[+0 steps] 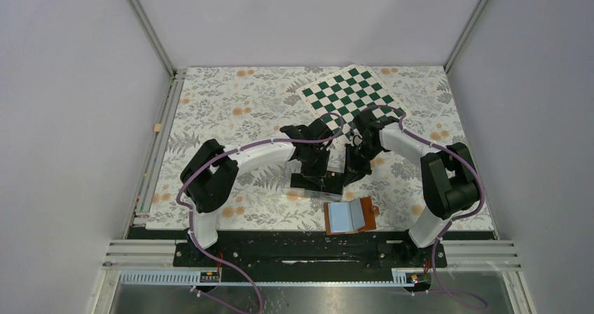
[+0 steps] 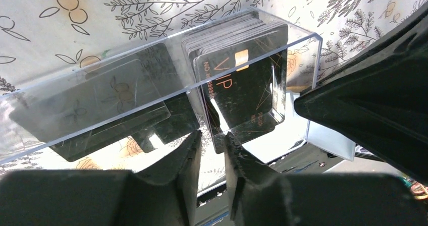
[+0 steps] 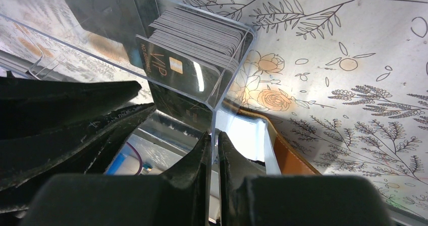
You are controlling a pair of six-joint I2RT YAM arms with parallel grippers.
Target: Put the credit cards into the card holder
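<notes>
A stack of black VIP cards (image 2: 242, 79) stands on edge at one end of a clear box (image 3: 101, 59); the front card leans out from the pile. My left gripper is part open at that card's lower corner, its fingertips apart, and nothing is clearly held between them. At the box's end corner, my right gripper is shut on the clear wall. The brown card holder (image 1: 370, 214) lies spread open in front of the box, with its pale sleeves (image 1: 341, 217) facing up.
Other dark cards (image 2: 116, 95) lie in the other half of the box. Behind the arms is a green-and-white checkered board (image 1: 350, 93). The two grippers work very close together; floral tabletop (image 1: 224, 118) is free at the back left.
</notes>
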